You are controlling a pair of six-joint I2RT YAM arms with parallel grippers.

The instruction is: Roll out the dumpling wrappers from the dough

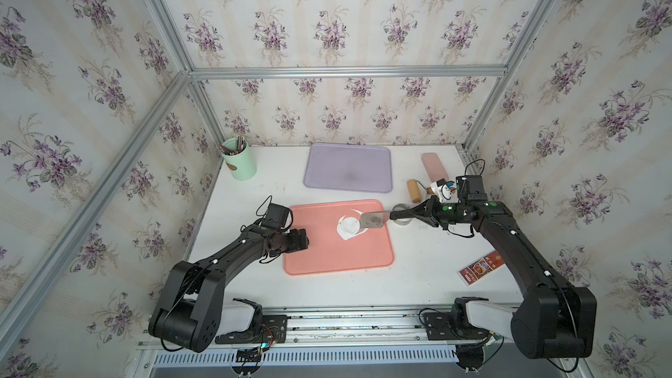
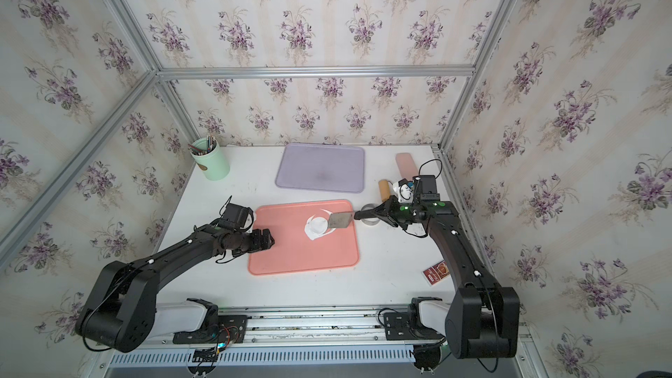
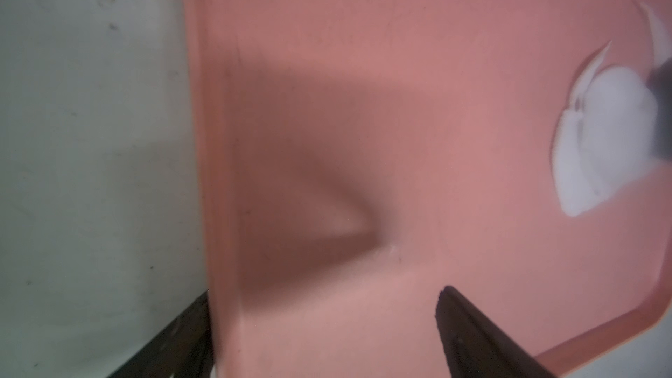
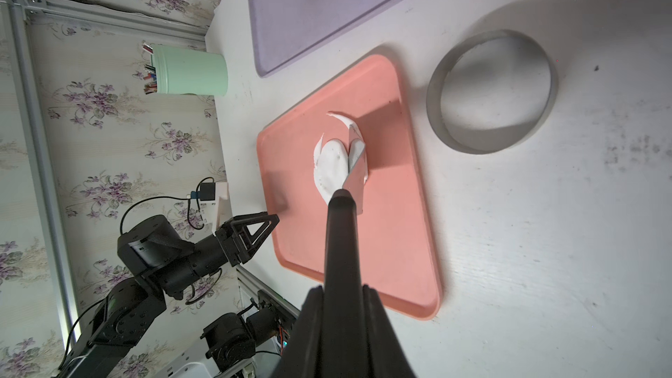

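On the pink tray [image 1: 325,259] lies a flat white dough round [image 1: 348,226] with a torn strip of dough [image 4: 344,120] around part of it. My right gripper is shut on the black handle of a spatula [image 4: 341,238]. The spatula's metal blade [image 1: 371,219] reaches over the tray's right part, at the dough's right side; whether it is under the dough cannot be told. Open and empty, my left gripper is at the tray's left edge, one finger [image 3: 185,346] outside the rim and the other [image 3: 469,329] over the inside.
A metal ring [image 4: 435,101] stands just right of the tray. Behind are a purple tray [image 1: 348,168], a wooden roller [image 1: 414,191] and a green utensil cup [image 1: 241,163]. A red box [image 1: 481,267] lies front right. Bare table lies in front of the tray.
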